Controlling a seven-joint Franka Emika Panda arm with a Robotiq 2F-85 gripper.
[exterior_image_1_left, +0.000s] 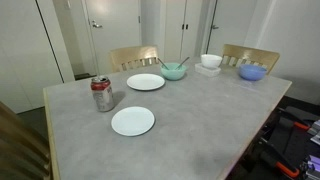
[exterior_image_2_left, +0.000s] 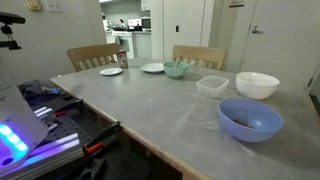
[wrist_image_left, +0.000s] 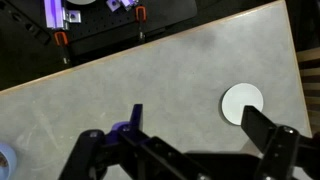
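Observation:
My gripper is open above the table in the wrist view, its dark fingers spread wide with bare tabletop between them. A round white plate (wrist_image_left: 241, 103) lies below, close to the right finger. Both white plates show flat on the table in exterior view 1: a nearer one (exterior_image_1_left: 133, 121) and a farther one (exterior_image_1_left: 146, 81). A red and silver can (exterior_image_1_left: 102, 94) stands upright left of them. Behind the plates sits a teal bowl (exterior_image_1_left: 174, 71) with utensils leaning in it. The gripper is out of exterior view 1.
A blue bowl (exterior_image_2_left: 250, 119), a clear container (exterior_image_2_left: 212, 86) and a white bowl (exterior_image_2_left: 257, 85) stand toward one end. Chairs (exterior_image_2_left: 199, 59) line the far side. The white arm (exterior_image_2_left: 20, 120) rises at the left. Much of the table (exterior_image_1_left: 205, 115) is bare.

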